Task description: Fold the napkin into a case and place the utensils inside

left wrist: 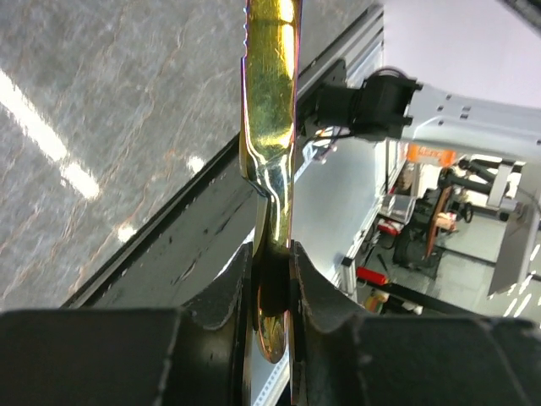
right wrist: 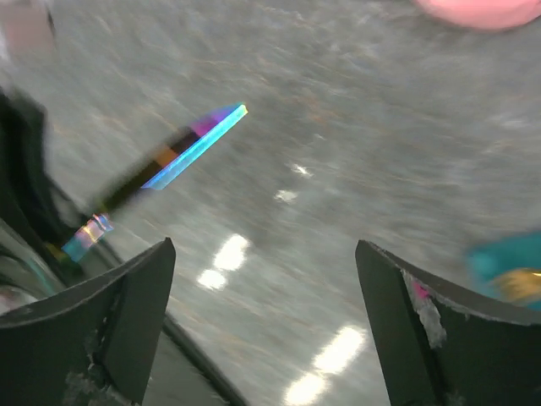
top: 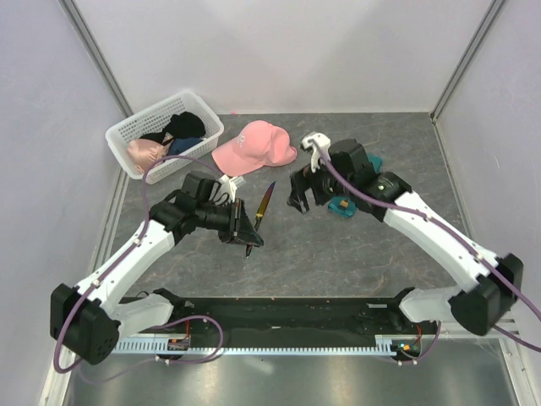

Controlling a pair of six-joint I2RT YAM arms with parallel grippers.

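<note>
The knife (left wrist: 272,85), gold and iridescent, is upright in the top view (top: 264,204), with my left gripper shut on it. My right gripper (top: 300,190) is open and empty, to the right of the knife; the right wrist view (right wrist: 263,271) is blurred. A teal folded cloth (top: 342,205), likely the napkin, lies partly hidden behind the right arm, with something gold on it in the right wrist view (right wrist: 520,284).
A white basket (top: 127,135) with clothes stands at the back left, a pink cap (top: 258,148) beside it. The front middle of the table is clear.
</note>
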